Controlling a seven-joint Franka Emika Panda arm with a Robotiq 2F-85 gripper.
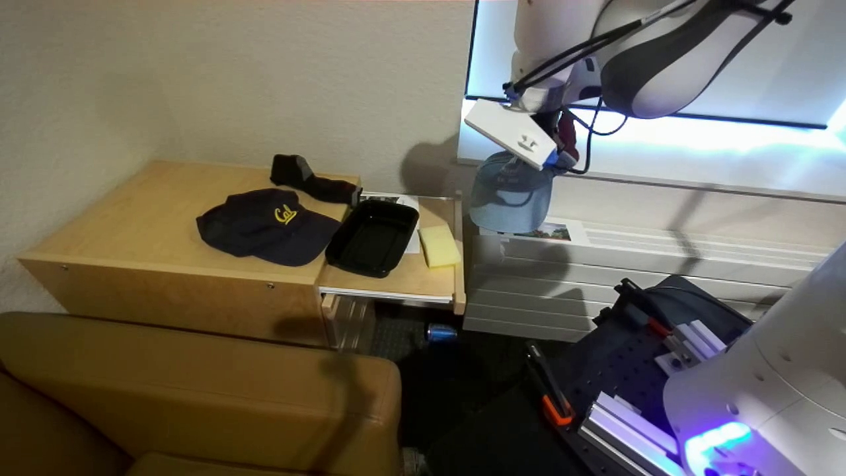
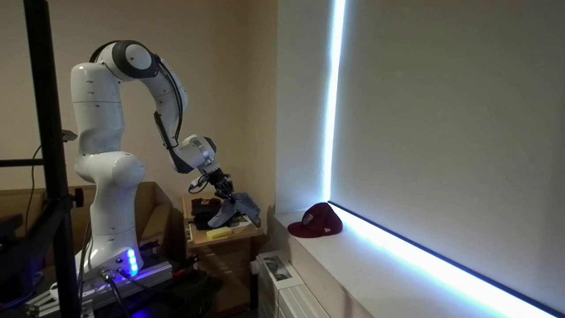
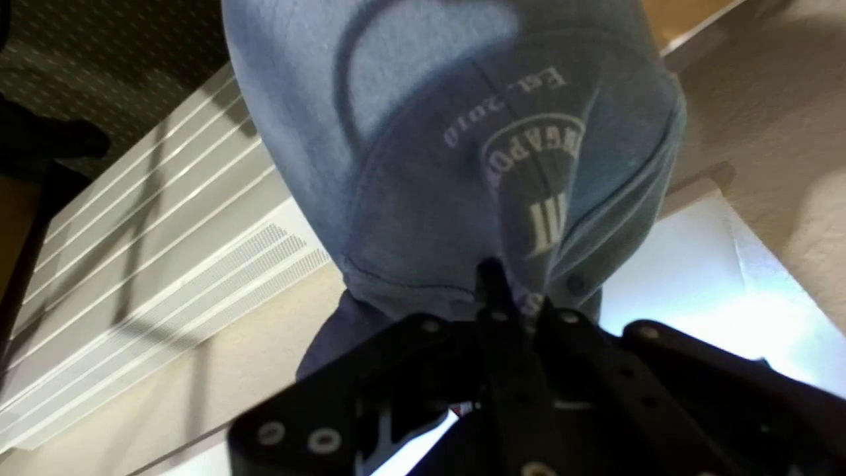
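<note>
A light blue cap (image 1: pixel 509 194) hangs in the air in front of the windowsill, above the white radiator. My gripper is shut on its fabric, just by the printed lettering. In the wrist view the cap (image 3: pixel 444 158) fills the upper middle, its crown pinched into a fold. Seen from the second exterior view, the cap (image 2: pixel 244 204) hangs below my gripper (image 2: pixel 228 197). On the sill rests a dark red cap (image 2: pixel 318 221), mostly hidden behind my arm in the first exterior view. A navy cap with yellow lettering (image 1: pixel 266 226) lies on the wooden cabinet.
An open drawer (image 1: pixel 459 277) holds a black tray (image 1: pixel 373 238) and a yellow sponge (image 1: pixel 438 246). A dark sock (image 1: pixel 313 182) lies on the cabinet's back edge. Below the held cap is the radiator (image 1: pixel 539 277). Most of the sill (image 2: pixel 381 270) is bare.
</note>
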